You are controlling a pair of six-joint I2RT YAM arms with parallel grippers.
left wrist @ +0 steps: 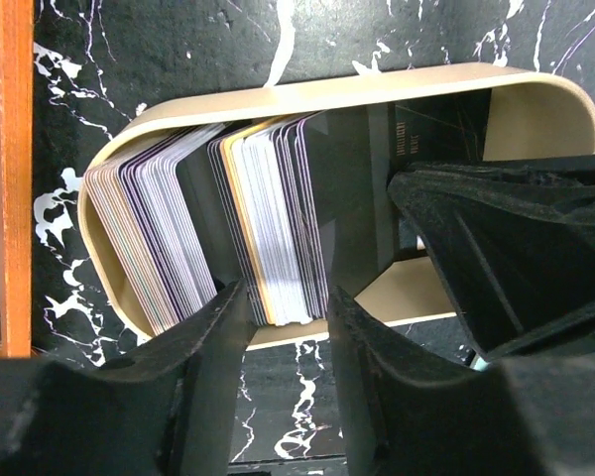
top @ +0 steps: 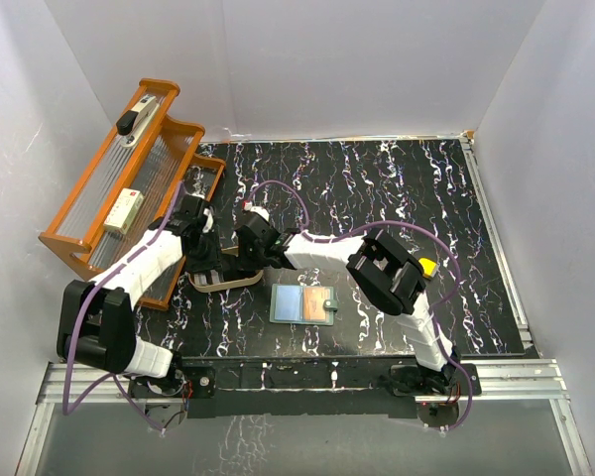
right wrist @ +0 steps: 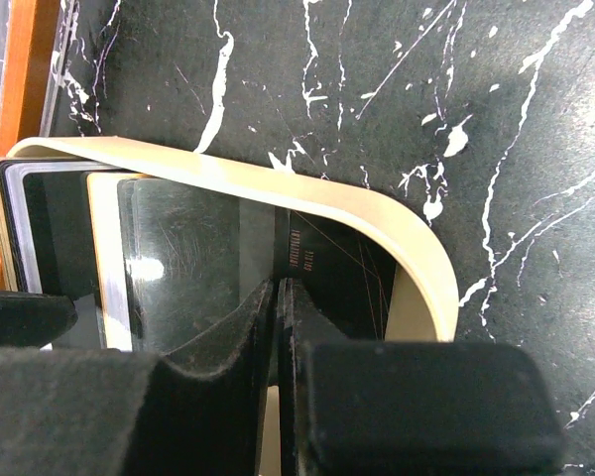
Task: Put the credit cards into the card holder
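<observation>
A cream oval tray (left wrist: 367,91) packed with stacked cards (left wrist: 268,218) lies on the marble surface. My left gripper is part open over the cards, its fingertips at the lower edge of the white-edged middle stack. My right gripper is shut on a dark card (right wrist: 332,268) at the tray's right end. The card holder (top: 302,304), open with blue and orange panels, lies in front of the right arm.
An orange wooden rack (top: 99,198) with a stapler and a box stands at the left. A small yellow object (top: 427,267) sits at the right. The back of the surface is clear.
</observation>
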